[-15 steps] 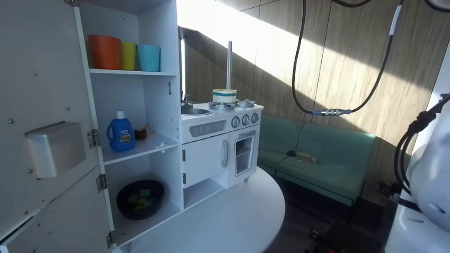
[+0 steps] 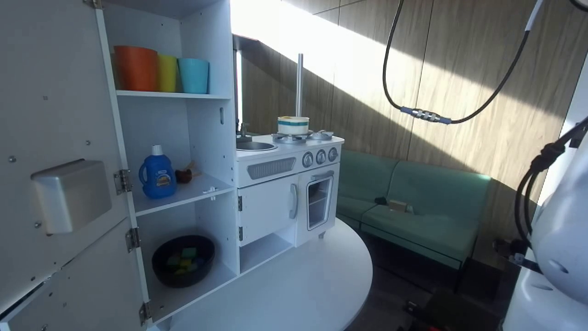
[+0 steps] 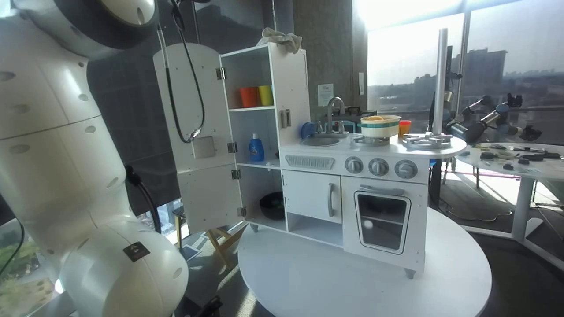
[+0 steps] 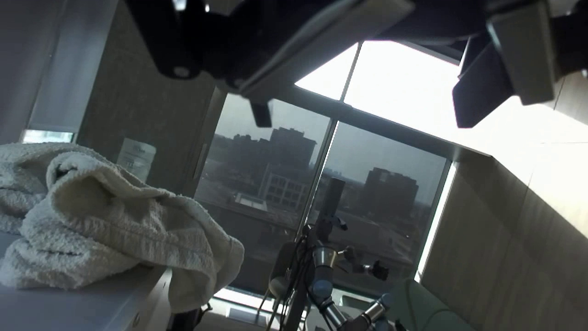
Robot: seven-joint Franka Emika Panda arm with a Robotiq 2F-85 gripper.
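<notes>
In the wrist view my gripper stands open at the top, its dark fingertips wide apart with only the bright window behind the gap. A crumpled whitish towel (image 4: 138,226) lies to the lower left, below the fingers and clear of them. The exterior view 2 shows this towel (image 3: 280,39) on top of the tall white play cabinet (image 3: 289,95), one end hanging over the right edge. Neither exterior view includes the gripper; only parts of the white arm (image 3: 63,132) appear there.
The cabinet door (image 2: 66,121) is swung open. Cups (image 2: 137,69), a blue bottle (image 2: 158,175) and a black bowl (image 2: 183,280) occupy its shelves. A pot (image 3: 379,127) sits on the stove beside a vertical metal post (image 3: 440,79). Bare white tabletop (image 3: 365,280) lies in front.
The hanging cable loop has risen in exterior view 1, its right side swinging rightward. The arm at the right edge has shifted slightly. Shelf contents are unmoved.
</notes>
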